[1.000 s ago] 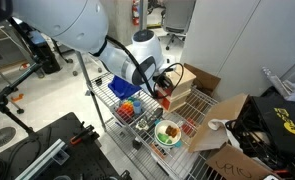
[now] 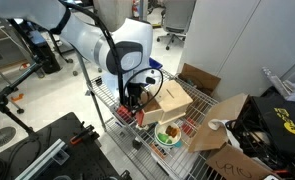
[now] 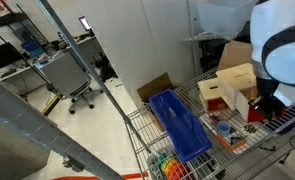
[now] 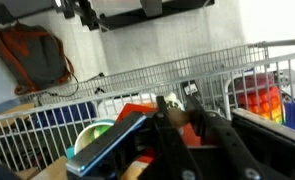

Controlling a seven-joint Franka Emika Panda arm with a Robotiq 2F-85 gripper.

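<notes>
A red object (image 4: 147, 122) hangs at the fingertips of my gripper, which is shut on it. Its exact shape is partly hidden by the fingers. In exterior view 1 my gripper (image 2: 142, 104) is above the wire rack, just left of a cardboard box (image 2: 168, 101), with a bit of red showing below it. From the second exterior camera, the red object (image 3: 255, 113) shows under the arm, beside the cardboard boxes.
A bowl of colourful pieces (image 2: 168, 134) sits on the rack to the front right. A blue tray (image 3: 181, 125) lies toward the far end. Larger open cartons (image 2: 232, 155) and a black bag (image 2: 279, 125) crowd the right side.
My gripper and the red object have moved left and toward the front in exterior view 1, still beside the wooden box. The arm now looks larger and hides the blue tray.
</notes>
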